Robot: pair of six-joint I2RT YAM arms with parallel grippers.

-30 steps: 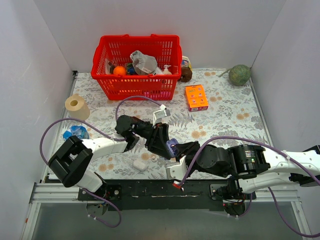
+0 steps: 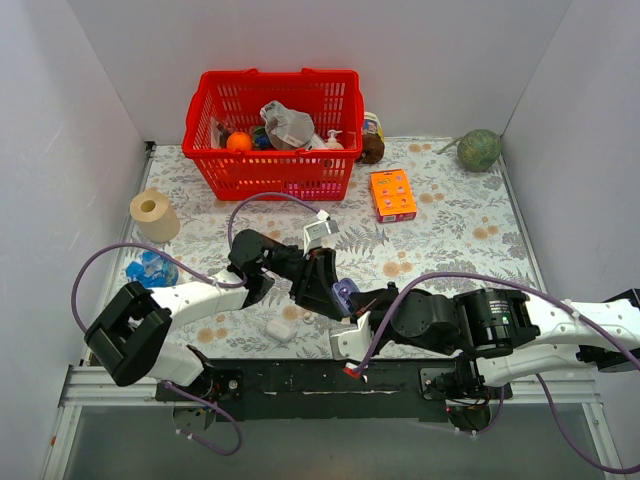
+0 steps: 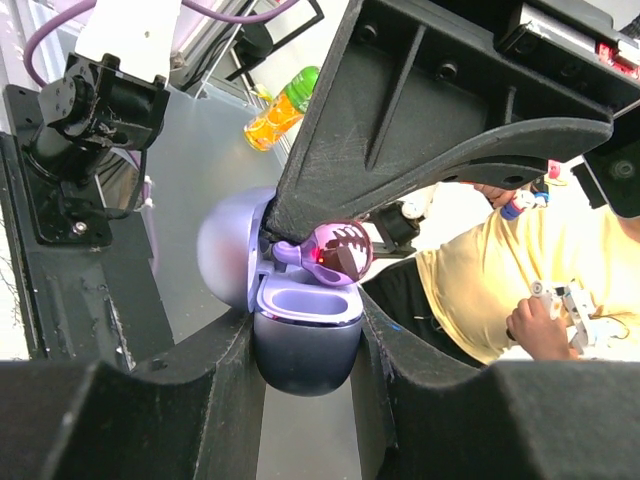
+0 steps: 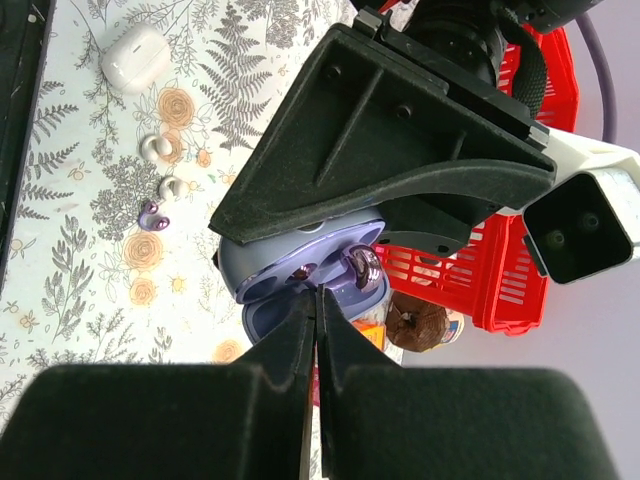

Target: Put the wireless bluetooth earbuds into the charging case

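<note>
The light purple charging case (image 3: 305, 345) stands lid open, with my left gripper (image 2: 338, 298) shut on it. A shiny dark purple earbud sits at the case's opening; the left wrist view shows it tilted, its head above the rim, and I cannot tell if it is seated. My right gripper is shut with nothing between its fingers, its tips at the case's opening beside the earbud. A second purple earbud (image 4: 152, 217) lies on the patterned tabletop.
Two white earbuds (image 4: 173, 187) and a white case (image 4: 135, 58) lie near the purple earbud on the table. A red basket (image 2: 270, 175) stands at the back, an orange box (image 2: 392, 195) right of it. Both arms are close together at the front middle.
My left arm's elbow has shifted slightly down and left. The case and both grippers stay in nearly the same place.
</note>
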